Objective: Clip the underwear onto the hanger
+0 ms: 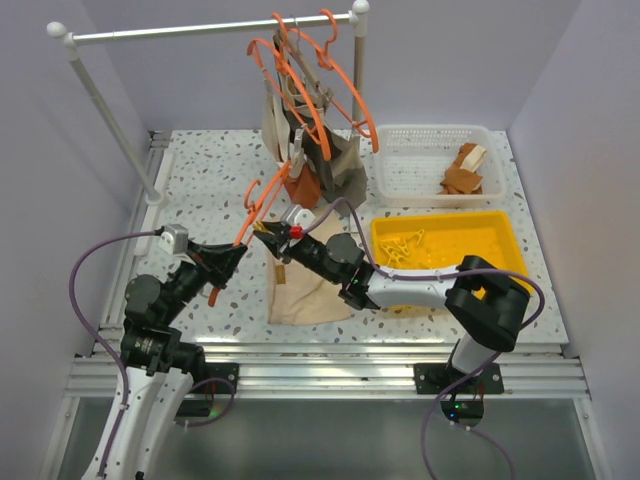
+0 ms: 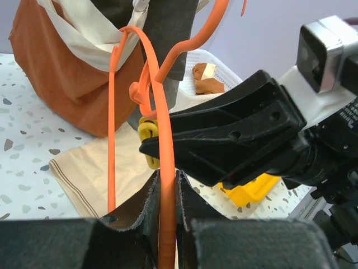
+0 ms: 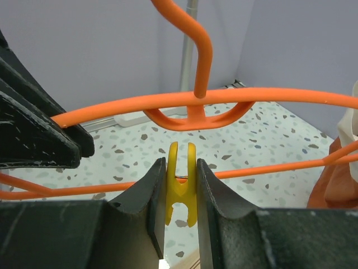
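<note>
My left gripper (image 1: 236, 250) is shut on an orange hanger (image 2: 165, 145) held below the rack, as the left wrist view shows. My right gripper holds a small yellow clip (image 3: 191, 190), at the hanger's lower orange bar (image 3: 263, 168); whether the clip grips the bar I cannot tell. Behind them lies a beige cloth (image 1: 310, 300) on the speckled table, and brown and white underwear (image 2: 61, 78) hangs at the back.
A white rack (image 1: 210, 27) carries several orange hangers with garments. At the right stand a white basket (image 1: 410, 170) with cloths and a yellow tray (image 1: 470, 240) with clips. The left rear table is clear.
</note>
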